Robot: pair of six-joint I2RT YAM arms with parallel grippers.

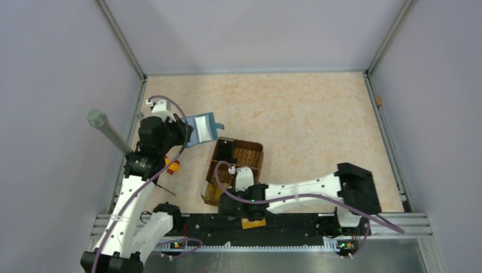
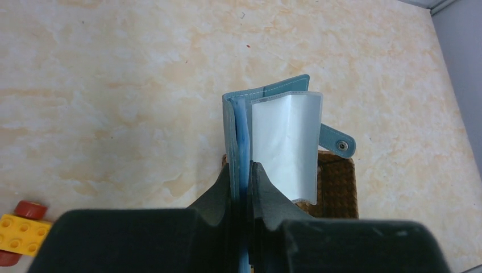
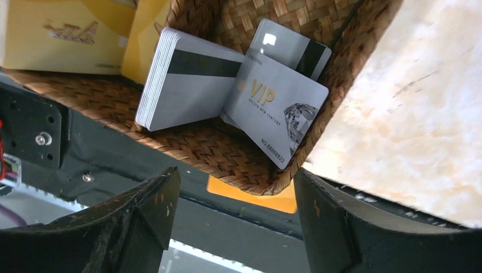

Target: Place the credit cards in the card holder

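Note:
A blue card holder (image 2: pixel 237 122) with clear white sleeves stands spread in the left wrist view, its cover pinched where my left gripper is shut on it. In the top view that holder (image 1: pixel 203 129) hangs up and left of the basket. Silver cards, one a VIP card (image 3: pixel 277 103), and a stack of striped white cards (image 3: pixel 187 82) lie in a basket compartment. Yellow cards (image 3: pixel 68 35) fill the compartment beside it. Over the basket's front wall, my right gripper has its fingers well apart, the basket corner showing between them; no card is held.
The woven basket (image 1: pixel 248 143) is divided into compartments, a black item (image 1: pixel 225 149) in the back left one. One gold card (image 1: pixel 253 223) lies on the black strip in front. Toy bricks (image 1: pixel 173 165) sit left of the basket. The table's right half is clear.

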